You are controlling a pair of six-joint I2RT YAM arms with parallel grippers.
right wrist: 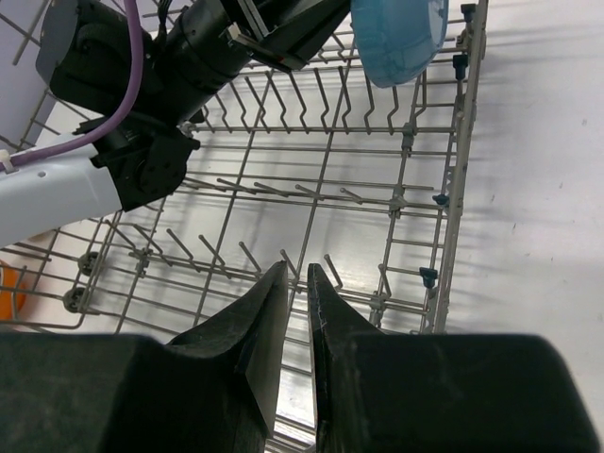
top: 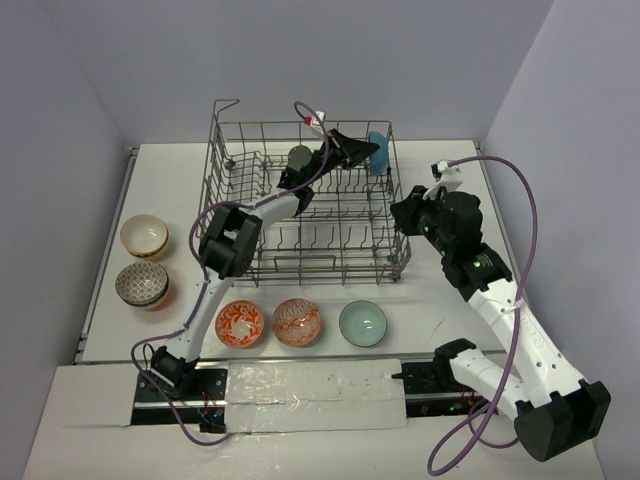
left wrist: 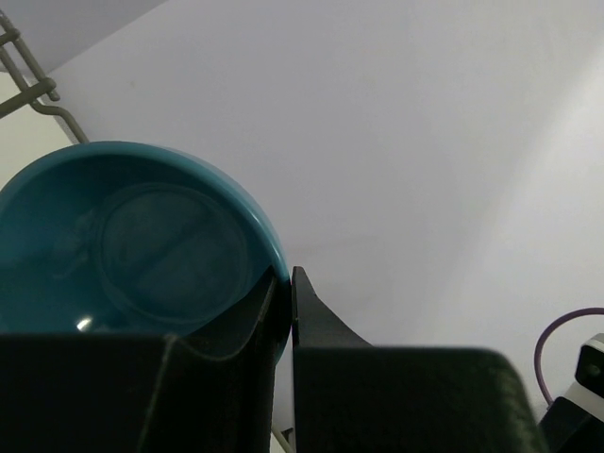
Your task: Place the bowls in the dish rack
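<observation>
A blue bowl (top: 379, 153) stands on edge at the back right corner of the wire dish rack (top: 318, 268). My left gripper is shut on its rim, and the bowl's hollow side shows in the left wrist view. From the right wrist view, the blue bowl (right wrist: 401, 42) hangs tilted at the rack's far right side; whether it touches the prongs I cannot tell. My right gripper is shut beside the rack's right side, with nothing visible between its fingers. In front of the rack are two orange-patterned bowls (top: 240, 324) (top: 297, 322) and a green bowl (top: 363, 324).
Left of the rack stand cream bowls (top: 144, 234) and dark patterned bowls (top: 142, 284), seemingly stacked. The rack's middle and front rows are empty. The left arm reaches across the rack's left half. Grey walls close in the back and sides.
</observation>
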